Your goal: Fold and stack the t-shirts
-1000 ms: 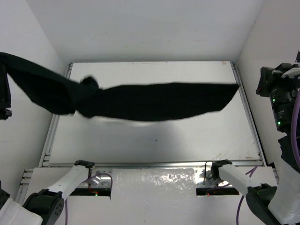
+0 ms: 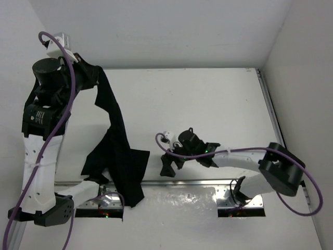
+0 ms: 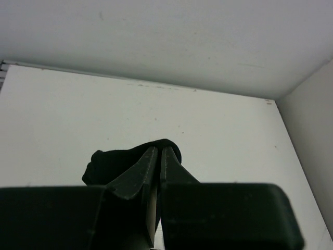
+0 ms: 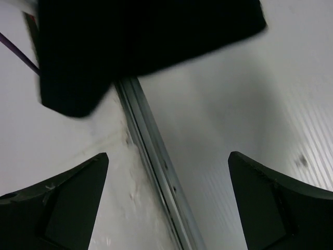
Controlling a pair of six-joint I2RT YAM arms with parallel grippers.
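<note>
A black t-shirt (image 2: 122,161) hangs from my raised left gripper (image 2: 86,70) at the upper left, draping onto the table (image 2: 203,99) and over its front edge. In the left wrist view my left gripper is shut on the dark cloth (image 3: 112,164). My right gripper (image 2: 171,153) is low near the table's front middle, just right of the hanging shirt. In the right wrist view it stands open (image 4: 169,182), with black cloth (image 4: 135,31) beyond its fingers and nothing between them.
The white table is bare across its middle and right. Walls surround it at the back and sides. A metal rail (image 2: 208,182) runs along the front edge.
My left gripper has moved the shirt down and toward the back, and the cloth swung from stretching out over the table to hanging down. My right gripper came from the right side down to the front middle.
</note>
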